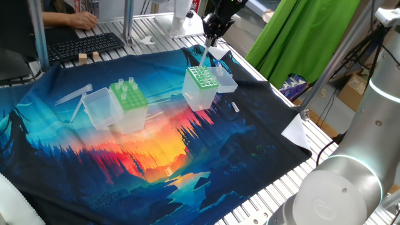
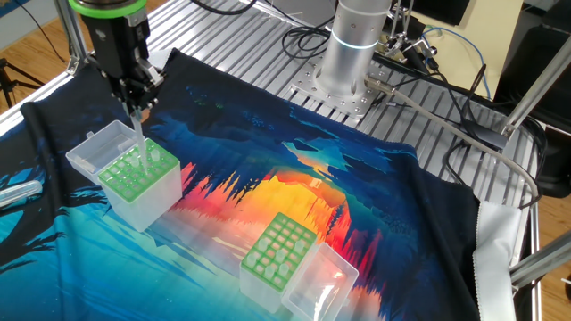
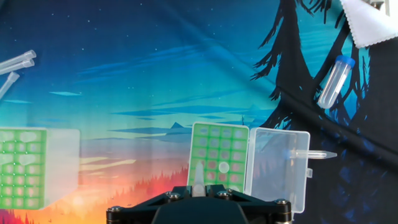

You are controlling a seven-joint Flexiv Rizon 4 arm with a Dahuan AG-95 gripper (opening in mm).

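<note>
My gripper (image 2: 136, 107) is shut on a clear pipette tip (image 2: 141, 143), which points down over one of the racks. This green-topped rack (image 1: 203, 78) stands on the cloth with its clear lid (image 2: 101, 147) open at the side. The tip's lower end meets the green grid in the outside views; whether it sits in a hole I cannot tell. From the wrist, the tip (image 3: 199, 174) rises between the fingers at the bottom of the picture. A second green-topped rack (image 2: 278, 250), holding several tips, stands apart with its lid (image 2: 323, 281) open.
Loose tips (image 1: 74, 95) lie beyond the second rack. A blue-capped tube (image 3: 336, 82) and a small clear tube (image 3: 314, 154) lie near the first rack's lid. Folds run across the printed cloth (image 1: 206, 169). Between the racks the cloth is clear.
</note>
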